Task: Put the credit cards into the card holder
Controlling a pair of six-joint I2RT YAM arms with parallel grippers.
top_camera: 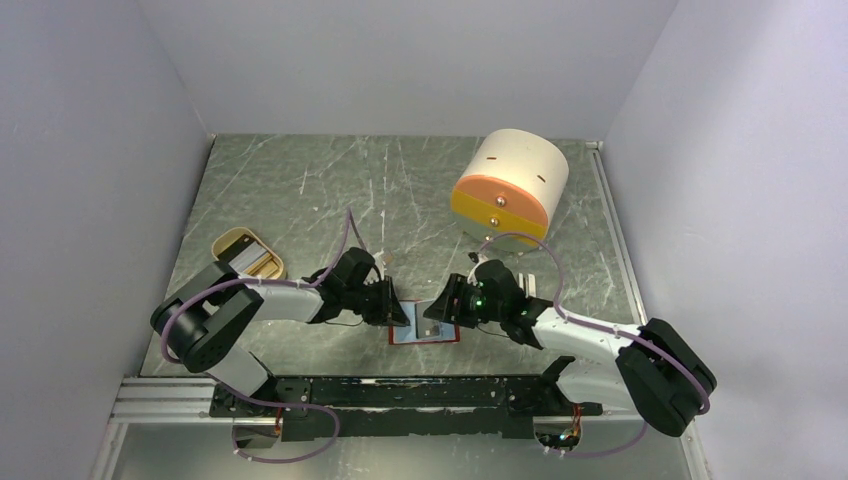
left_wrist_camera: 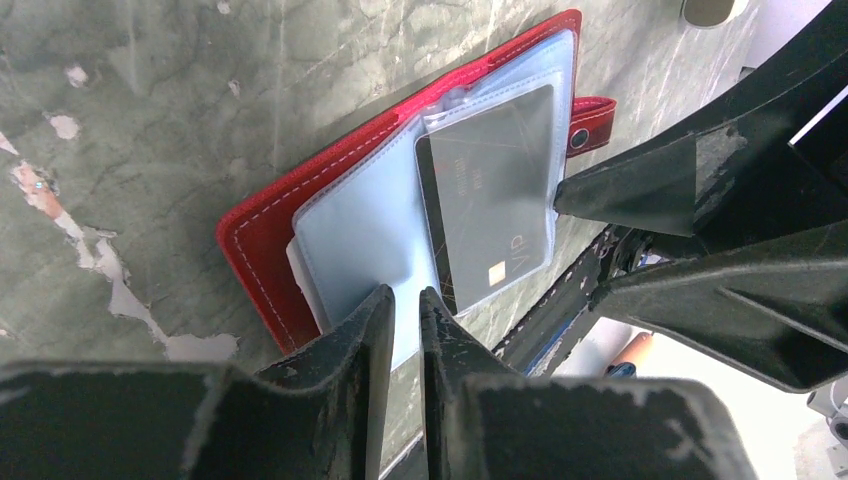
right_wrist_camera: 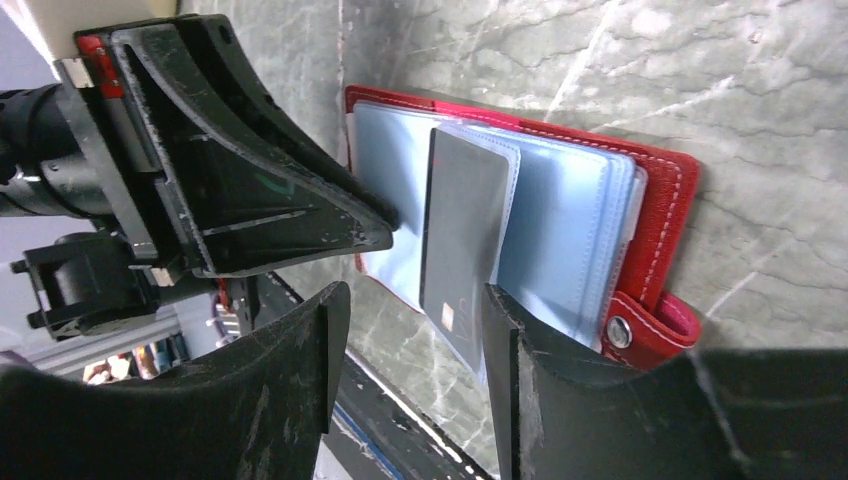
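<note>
The red card holder (top_camera: 459,338) lies open on the table, with light-blue clear pages (left_wrist_camera: 365,240). A grey card (right_wrist_camera: 462,205) sits in a pocket of one page, which is tilted up from the pages behind it. My right gripper stands part open at that page, one fingertip against its right side and the other left of it. Over the opposite blue page rests my left gripper, its fingers nearly together with a narrow gap. Whether a page edge is caught there is hidden.
A tan tray (top_camera: 219,247) at the left holds several more cards (top_camera: 243,254). The white, orange and yellow drawer box (top_camera: 520,170) stands at the back right. Between them the middle of the table is clear.
</note>
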